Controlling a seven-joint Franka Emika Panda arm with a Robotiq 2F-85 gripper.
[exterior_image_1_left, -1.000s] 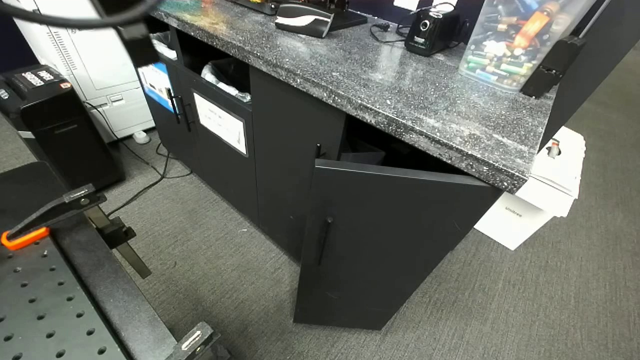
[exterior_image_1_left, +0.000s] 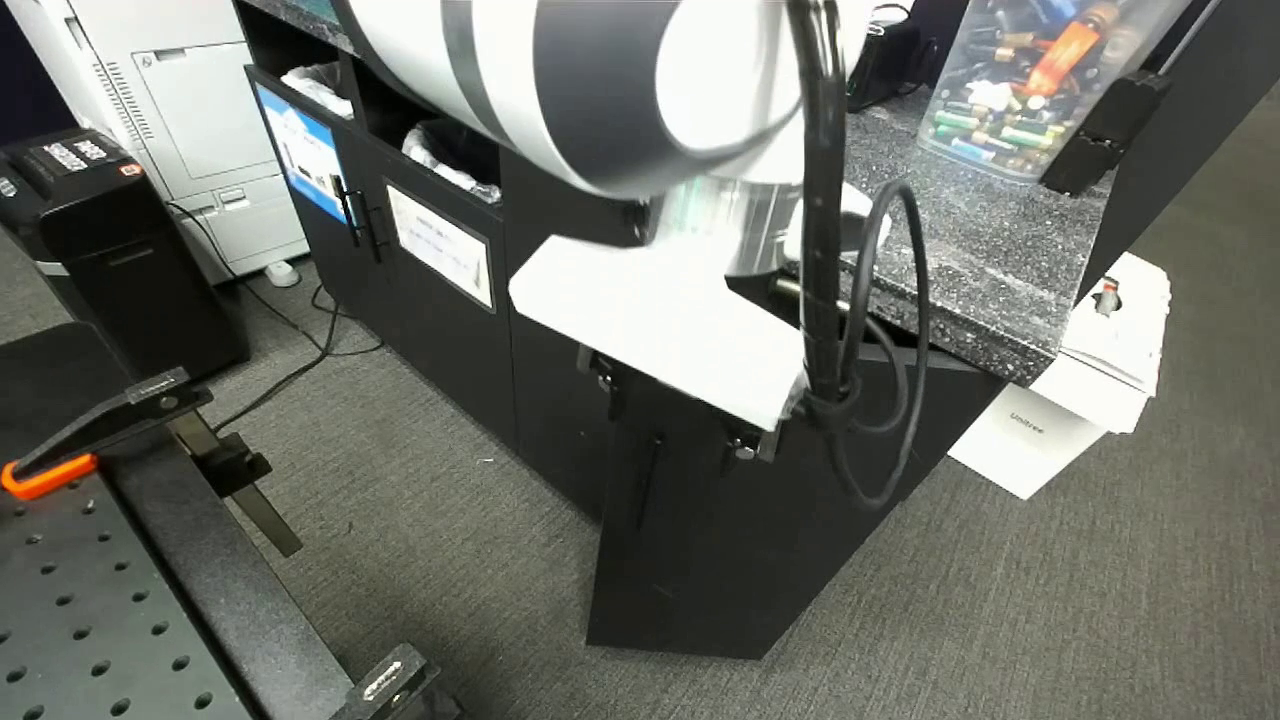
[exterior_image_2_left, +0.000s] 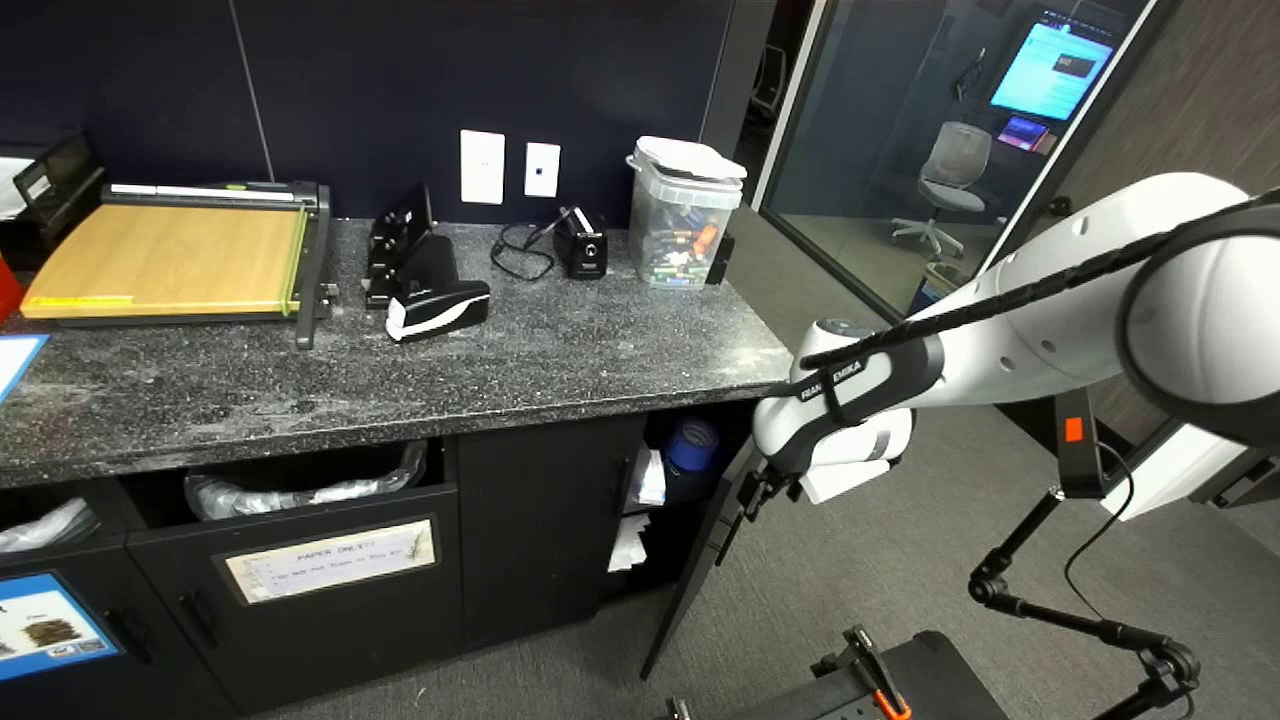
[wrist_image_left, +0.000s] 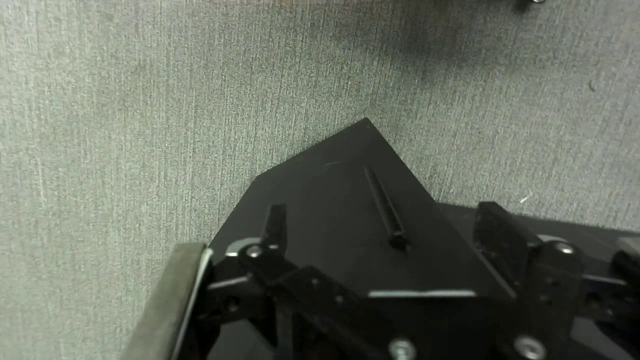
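Note:
A black cabinet door (exterior_image_1_left: 744, 564) stands ajar under the counter, with a slim black bar handle (exterior_image_1_left: 649, 480) on its face. My gripper (exterior_image_1_left: 678, 414) is near the door's upper part, its two fingers spread apart with nothing held. Looking down in the wrist view, the handle (wrist_image_left: 385, 210) appears between the separated fingertips of the gripper, farther off along the door (wrist_image_left: 318, 210). No contact with the handle shows. In the second exterior view the gripper (exterior_image_2_left: 759, 490) is beside the opened door (exterior_image_2_left: 692, 576), seen nearly edge-on.
The speckled counter (exterior_image_2_left: 540, 372) overhangs the cabinet. On it are a clear bin of batteries (exterior_image_2_left: 684, 222), a stapler (exterior_image_2_left: 438, 310) and a paper cutter (exterior_image_2_left: 168, 258). A perforated table (exterior_image_1_left: 108, 600) lies at the lower left. Carpet (exterior_image_1_left: 480, 576) between them is clear.
The arm has swung in from the upper left and now covers the counter and the door's top, with the gripper lowered beside the door. The door's position looks the same.

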